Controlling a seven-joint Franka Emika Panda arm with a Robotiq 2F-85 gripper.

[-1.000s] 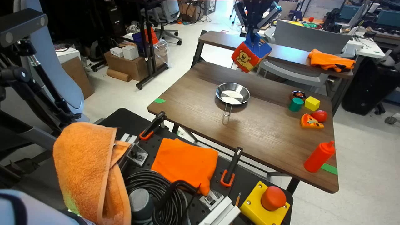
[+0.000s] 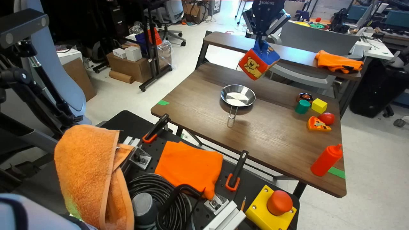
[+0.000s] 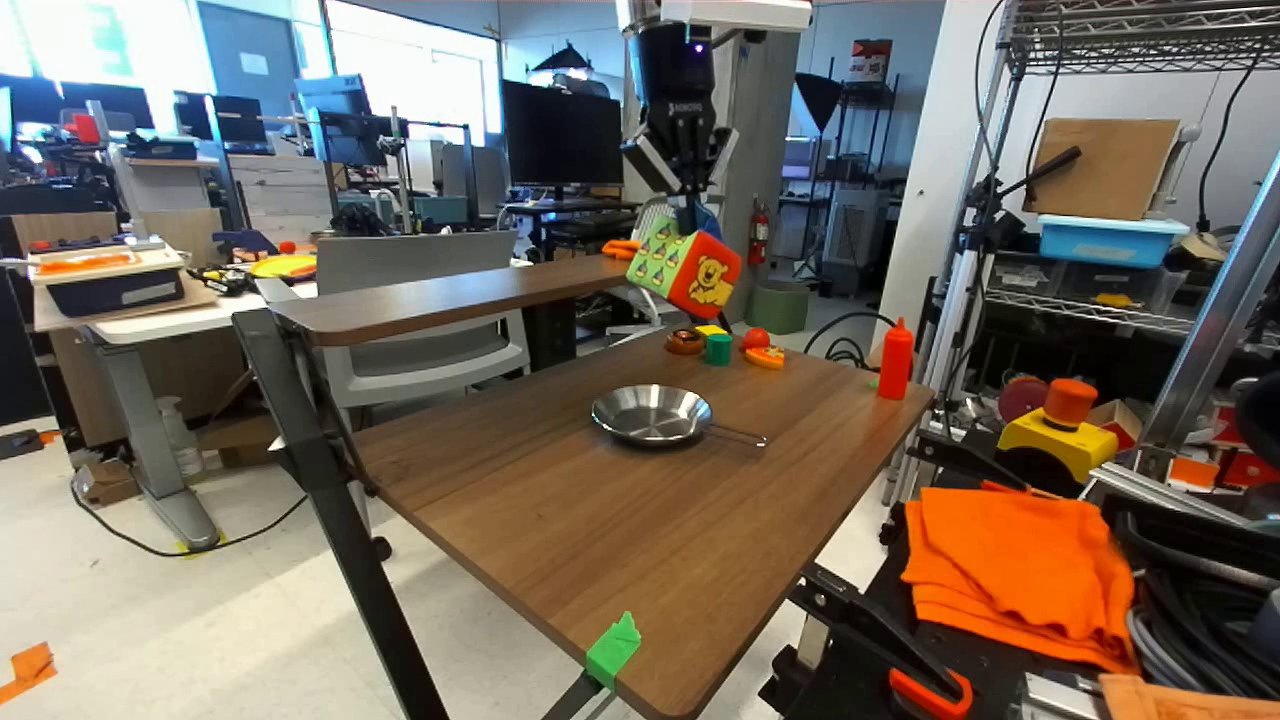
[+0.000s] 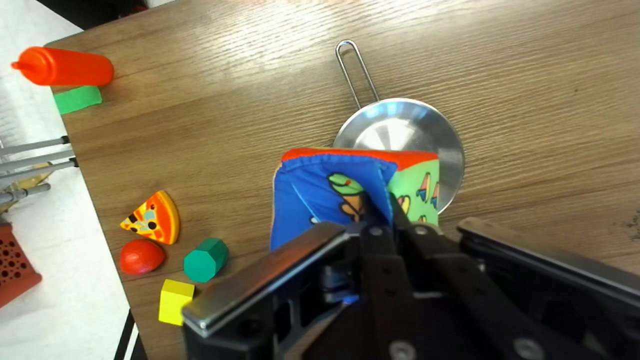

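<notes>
A soft fabric cube (image 2: 253, 65) with red, blue and green picture faces hangs in the air, well above the table. My gripper is shut on a pinched fold of its blue cloth, which shows between the fingertips in the wrist view. In exterior view 2 the cube (image 3: 684, 271) hangs tilted, its bear face towards the right. A steel pan (image 2: 238, 95) rests on the table, its wire handle towards the near edge. From the wrist, the cube covers part of the pan (image 4: 399, 127).
Toward one end of the table are a green cylinder (image 2: 302, 107), yellow block (image 2: 319, 105), red ball (image 2: 327, 118), pizza slice (image 2: 318, 124) and red squeeze bottle (image 2: 326, 159). A raised shelf (image 2: 230, 41) runs along the back. The table around the pan is clear.
The gripper and the hanging cube have moved slightly to the right and down in exterior view 1. The pan and the other objects have stayed where they were.
</notes>
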